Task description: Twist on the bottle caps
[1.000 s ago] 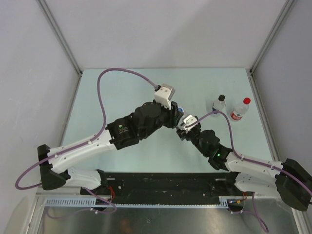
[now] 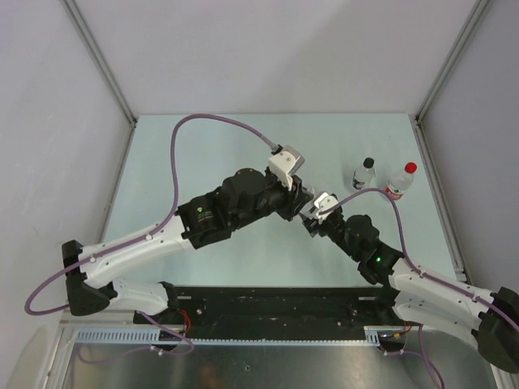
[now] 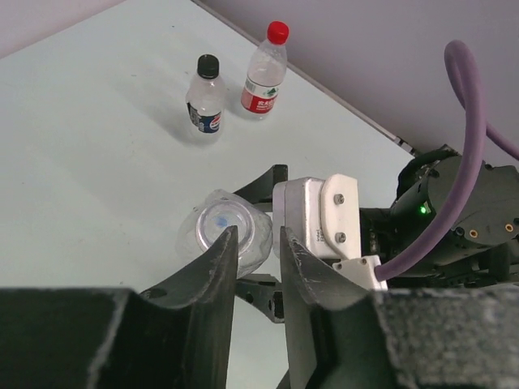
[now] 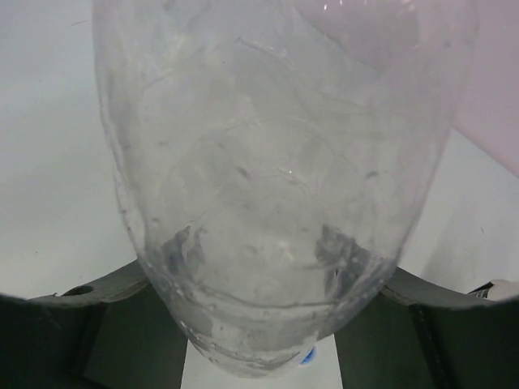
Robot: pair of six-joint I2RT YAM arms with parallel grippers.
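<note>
My right gripper (image 2: 318, 212) is shut on a clear plastic bottle (image 4: 276, 162), which fills the right wrist view. In the left wrist view that bottle (image 3: 195, 235) has a small blue spot on top. My left gripper is directly over it, its dark fingers close together at the bottle's top; whether they touch it or hold anything is unclear, and so is how far they are open. In the top view the left gripper (image 2: 293, 198) hides much of the bottle.
A black-capped bottle (image 2: 362, 174) and a red-capped bottle (image 2: 401, 181) stand at the right of the pale board (image 2: 170, 154). The board's back and left are clear.
Both grippers have shifted a little to the right, the left also slightly down in the top view. The blue spot seen between them earlier in the top view is now hidden.
</note>
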